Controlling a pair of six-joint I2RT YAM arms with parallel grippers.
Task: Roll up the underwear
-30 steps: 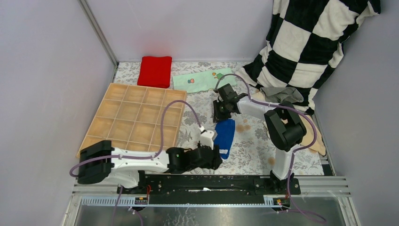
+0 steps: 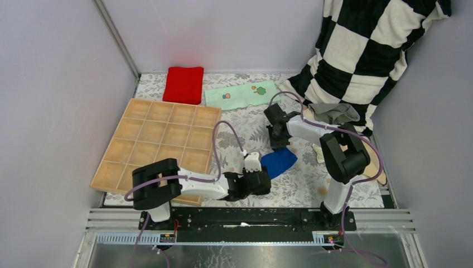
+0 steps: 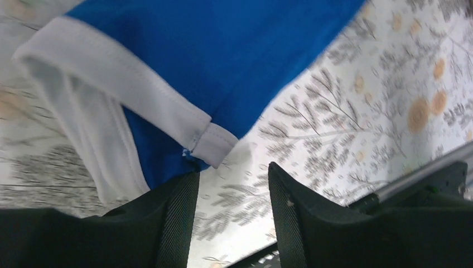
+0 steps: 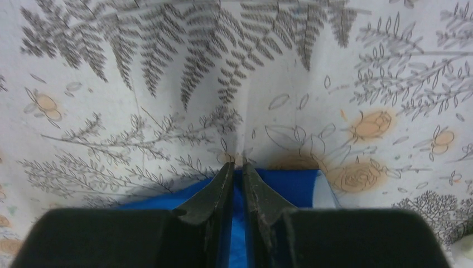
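The blue underwear (image 2: 278,162) lies folded in a strip at the front middle of the table. My right gripper is shut on its far edge, with blue cloth between and below the fingers. In the left wrist view the near end shows a pale grey waistband (image 3: 122,84), creased, its corner close by one finger. My left gripper stands part open there; patterned tablecloth shows in the gap. From above, the left gripper (image 2: 268,187) covers the near left corner of the cloth.
A wooden compartment tray (image 2: 162,139) fills the left side. Behind are a red cloth (image 2: 184,85) and a green printed cloth (image 2: 242,95). A grey cloth (image 2: 334,113) and a checkered blanket (image 2: 357,56) lie at the right. A beige cloth lies on the table to the right of the underwear.
The right gripper has shifted right and slightly nearer, and the underwear has swung rightward with it. The left gripper went right. The underwear now lies more slanted.
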